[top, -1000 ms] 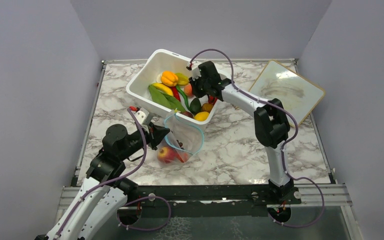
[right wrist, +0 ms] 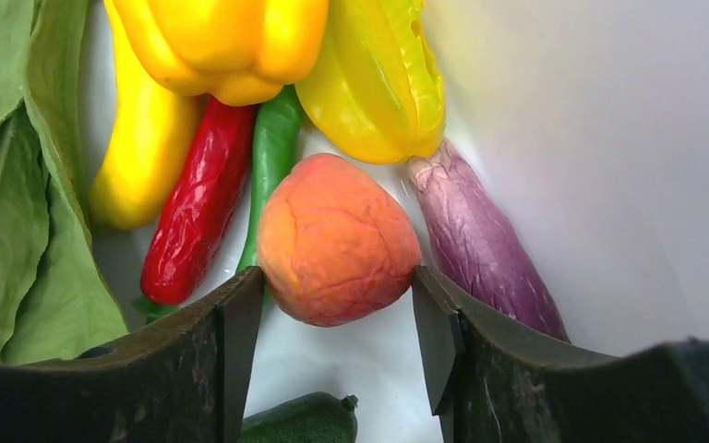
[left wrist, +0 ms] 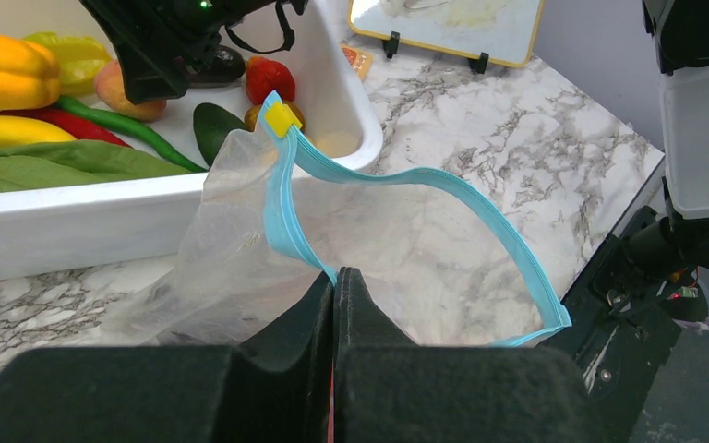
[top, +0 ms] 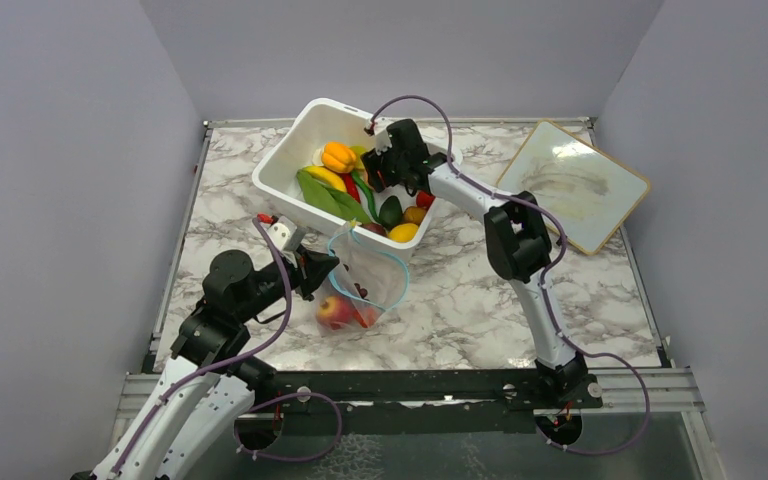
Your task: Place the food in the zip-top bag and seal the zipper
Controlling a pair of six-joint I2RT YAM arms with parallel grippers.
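The zip top bag (top: pixel 365 270) with blue zipper (left wrist: pixel 458 185) stands open on the table, holding an apple (top: pixel 334 310) and other items. My left gripper is shut at the bag's rim; any plastic between its fingertips is too thin to make out clearly. My right gripper is down in the white bin, its fingers on either side of a wrinkled peach (right wrist: pixel 337 235), at or touching its sides; whether it grips is unclear.
The bin (top: pixel 290 160) also holds peppers, leaves, an eggplant (right wrist: pixel 480 240), an avocado and other produce. A framed board (top: pixel 580 180) lies at the right. The marble table is clear at the front right.
My right gripper has shifted slightly left in the bin, over the peach, which it now hides in the top view. The left arm and bag are unchanged.
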